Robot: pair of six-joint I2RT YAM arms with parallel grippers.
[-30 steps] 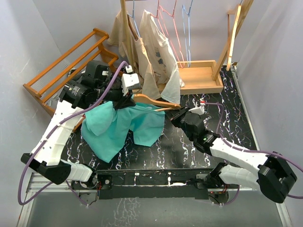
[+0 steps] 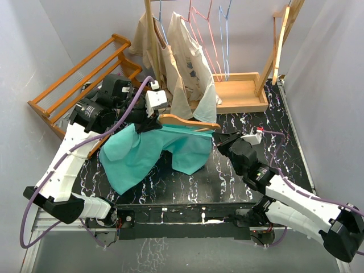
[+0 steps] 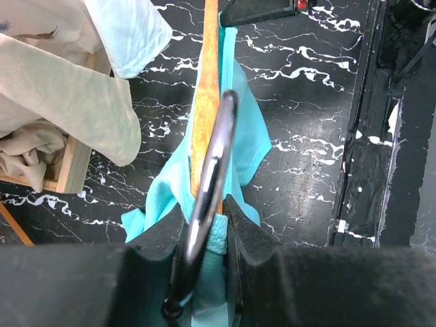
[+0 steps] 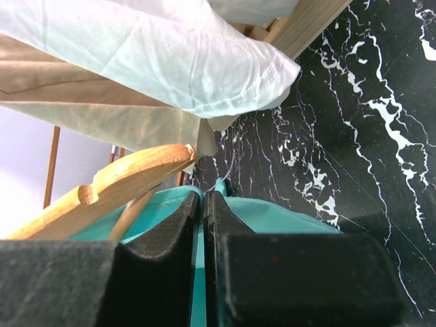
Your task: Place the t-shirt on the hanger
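Note:
A teal T-shirt [image 2: 136,159] hangs between my two grippers, stretched along a wooden hanger [image 2: 187,121]. My left gripper [image 2: 149,122] is shut on the hanger and shirt together; in the left wrist view the hanger [image 3: 204,136] runs through the teal cloth [image 3: 248,143]. My right gripper [image 2: 217,137] is shut on the shirt's edge just beyond the hanger's right end. In the right wrist view that hanger end [image 4: 116,184] sits above the cloth [image 4: 272,214], outside the fingers.
A wooden rack [image 2: 242,99] with hung beige and white garments [image 2: 193,74] and coloured empty hangers stands behind. A slatted wooden rack [image 2: 74,79] leans at the left. Dark marble floor [image 2: 267,108] is clear at the right.
My right gripper has moved rightward, pulling the shirt's right side out along the hanger toward its end. The left arm is nearly unchanged.

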